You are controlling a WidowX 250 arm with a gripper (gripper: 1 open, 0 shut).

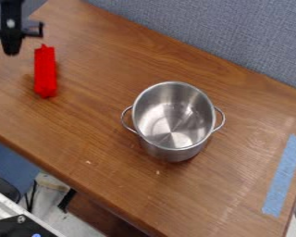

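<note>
A long red block [45,72] lies on the left part of the wooden table. My black gripper [11,46] is at the top left edge of the view, above and left of the block and apart from it, shut with nothing seen between its fingers. A steel pot [173,120] with two side handles stands right of the middle.
A strip of blue tape [281,176] is on the table [138,194] at the right. A grey padded backdrop [225,32] runs along the back. The table between block and pot is clear.
</note>
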